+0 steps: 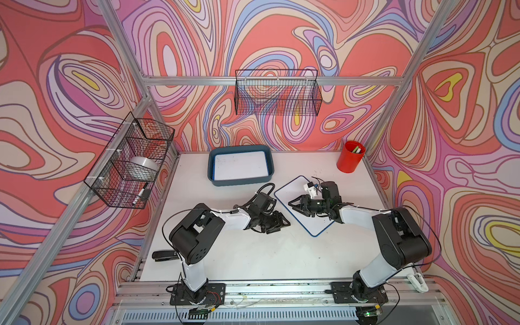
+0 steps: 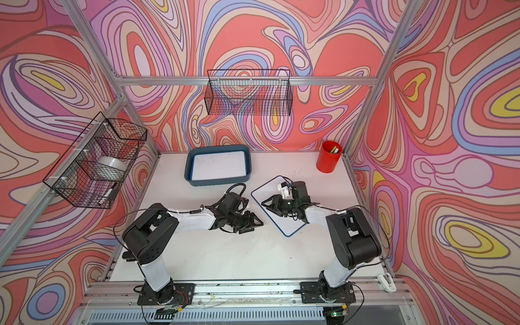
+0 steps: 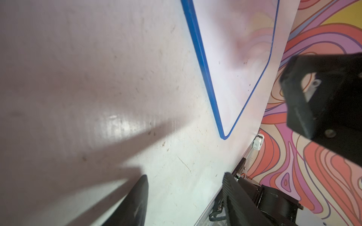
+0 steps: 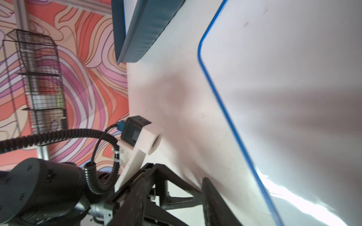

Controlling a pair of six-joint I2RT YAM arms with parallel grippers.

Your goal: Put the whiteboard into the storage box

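Observation:
A blue-edged whiteboard [image 1: 317, 227] lies askew on the table, right of centre, with my right gripper [image 1: 300, 204] open above it, nothing between its fingers. My left gripper [image 1: 274, 224] is low over bare table just off the board's left edge; in the left wrist view its fingers stand apart with nothing between them. The dark blue-grey storage box [image 1: 241, 181] stands at the back left, with a white panel [image 1: 239, 164] inside it.
A red cup [image 1: 350, 159] holding small items stands at the back right. Wire baskets hang on the back [image 1: 277, 97] and left [image 1: 130, 162] frames. A black object [image 1: 164, 255] lies at the front left. The front middle is clear.

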